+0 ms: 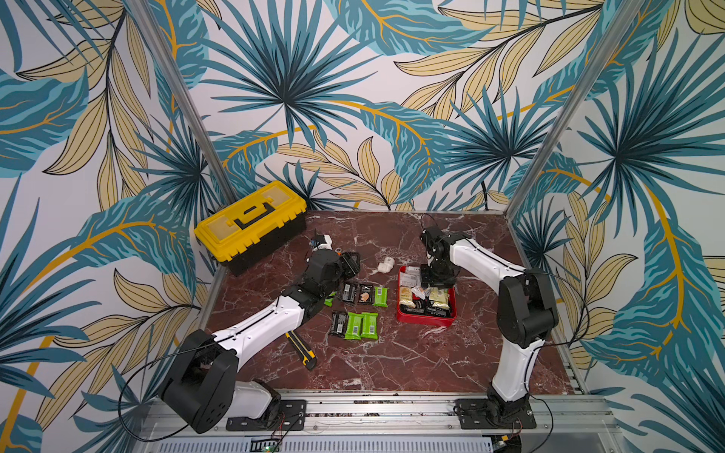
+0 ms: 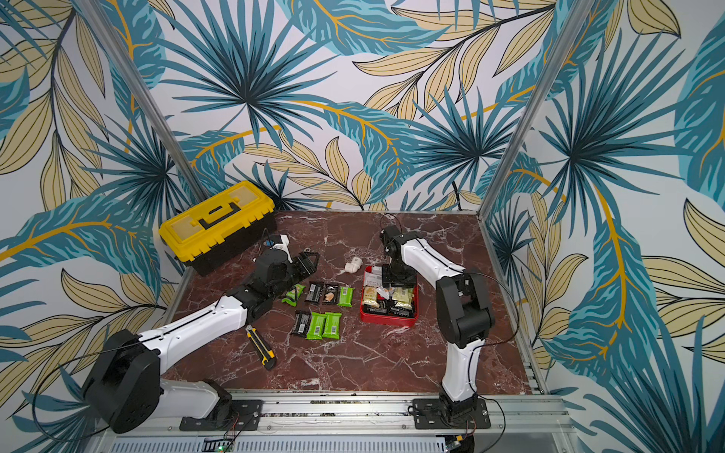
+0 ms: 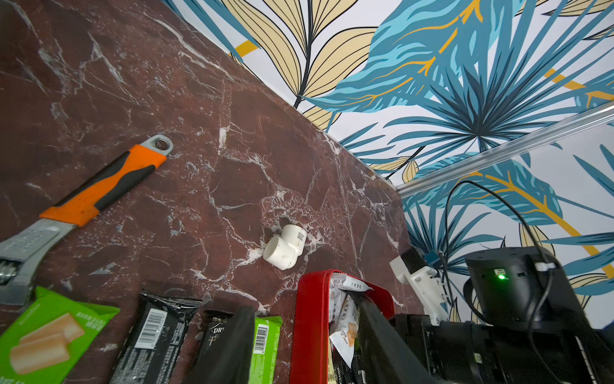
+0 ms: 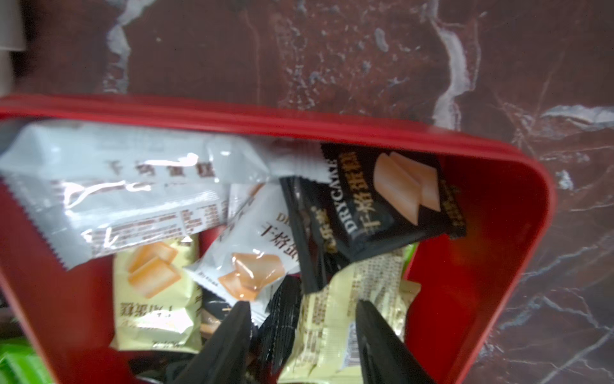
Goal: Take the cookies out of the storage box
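Note:
The red box (image 4: 529, 211) holds cookie packets: a white one (image 4: 134, 185), a black one (image 4: 390, 198) and cream ones (image 4: 153, 300), among others. My right gripper is open over the box, nothing between its fingers. Several green and black packets, such as the green packet (image 3: 54, 339) and black packet (image 3: 150, 339), lie outside, left of the box. My left gripper is open above the table near these packets, pointing toward the box, with no packet held.
A white pipe fitting (image 1: 385, 264) lies behind the packets, an orange wrench (image 3: 108, 185) to the left. The yellow toolbox (image 1: 249, 219) stands back left; a yellow-handled tool (image 1: 300, 349) lies front left.

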